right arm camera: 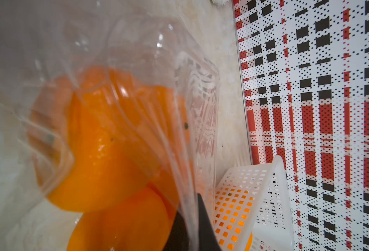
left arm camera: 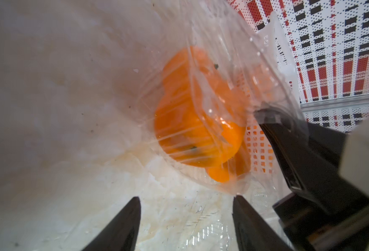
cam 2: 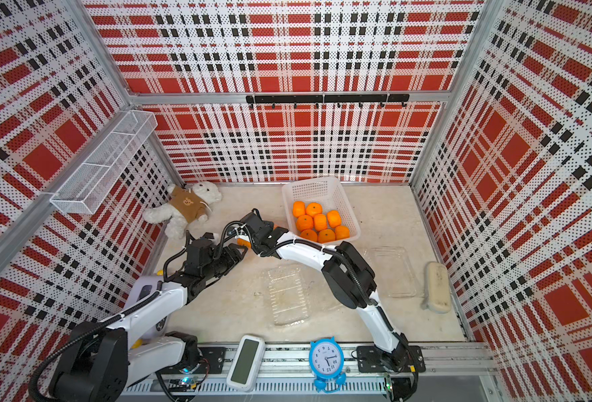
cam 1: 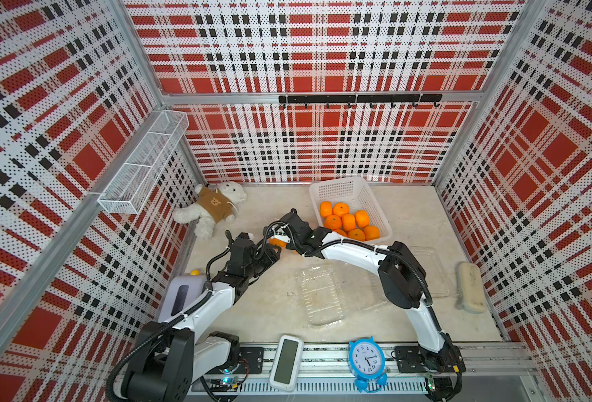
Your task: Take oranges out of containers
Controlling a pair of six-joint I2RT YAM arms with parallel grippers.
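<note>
A clear plastic container (left arm camera: 167, 167) holding several oranges (left arm camera: 192, 133) is at the middle left of the table, mostly hidden by the arms in the top views. My left gripper is part open beside it, fingertips apart and bare. My right gripper is shut at the container; its black fingers show behind the clear plastic in the right wrist view, and whether it pinches the wall is hard to tell.
A white basket (cam 1: 349, 194) of oranges stands at the back. Empty clear trays (cam 1: 319, 294) lie front middle and right (cam 2: 390, 271). A stuffed bear (cam 1: 212, 204) lies back left, a beige case (cam 1: 470, 284) at the right.
</note>
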